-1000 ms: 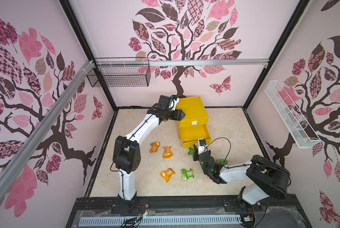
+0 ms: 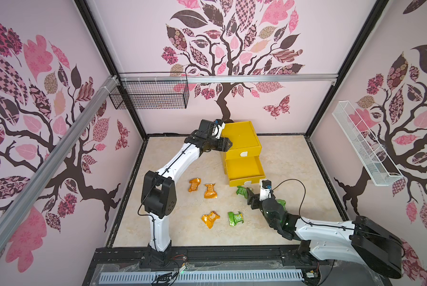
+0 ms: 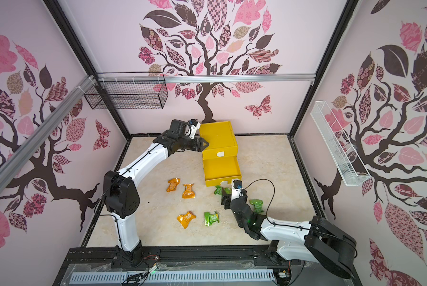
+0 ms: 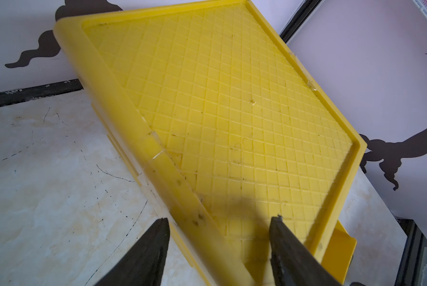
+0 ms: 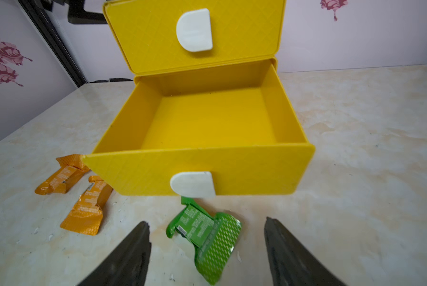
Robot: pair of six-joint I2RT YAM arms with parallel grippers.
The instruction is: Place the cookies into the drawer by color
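Observation:
A yellow two-tier drawer unit (image 2: pixel 239 133) stands at the back, its lower drawer (image 5: pixel 208 119) pulled out and empty. My left gripper is shut on the unit's upper left edge. My right gripper is open in front of the lower drawer, with a green cookie packet (image 5: pixel 199 224) ahead between and beyond its fingers. Other green packets (image 3: pixel 210 217) (image 3: pixel 256 205) lie near the front and right. Orange packets (image 2: pixel 194 185) lie left of and in front of the unit.
A black wire basket (image 2: pixel 149 93) and a white rack (image 2: pixel 366 143) hang on the walls, above the table. Bare table (image 2: pixel 294 162) lies right of the unit; the left arm spans the table's left side.
The right gripper has moved right and slightly toward the front, its arm swinging outward to the right. The left arm, drawer unit and packets look unchanged.

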